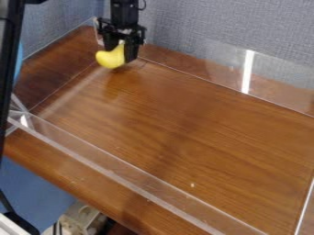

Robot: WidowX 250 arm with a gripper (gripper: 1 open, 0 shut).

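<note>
My black gripper (120, 48) is at the back left of the wooden table, shut on a yellow object (108, 58) that hangs just under and left of it. The object's exact shape is unclear, and the fingertips are partly hidden behind it.
A clear plastic barrier (128, 173) runs along the near side of the table, with another along the back by the grey wall (245, 37). Part of a blue item (17, 64) shows at the left edge. The middle and right of the wooden surface (185, 128) are bare.
</note>
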